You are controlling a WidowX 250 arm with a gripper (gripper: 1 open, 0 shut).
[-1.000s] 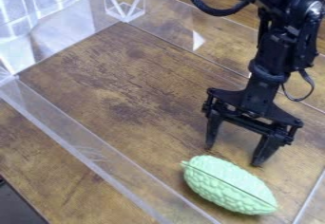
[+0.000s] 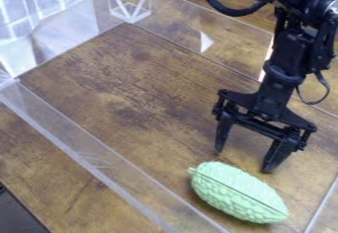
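Observation:
A black arm reaches down from the top right, its gripper [image 2: 246,155] low over the wooden floor of a clear-walled tray, open, with bare wood between its two fingers. A pale green, bumpy, elongated object [image 2: 238,192], like a toy bitter melon, lies on the wood just in front of and below the gripper, toward the bottom edge of the view, apart from the fingers.
Transparent walls [image 2: 99,160] border the wooden surface [image 2: 126,89] on the left, back and right. The middle and back left of the floor are clear. A white gridded fabric or panel [image 2: 53,10] sits beyond the back left corner.

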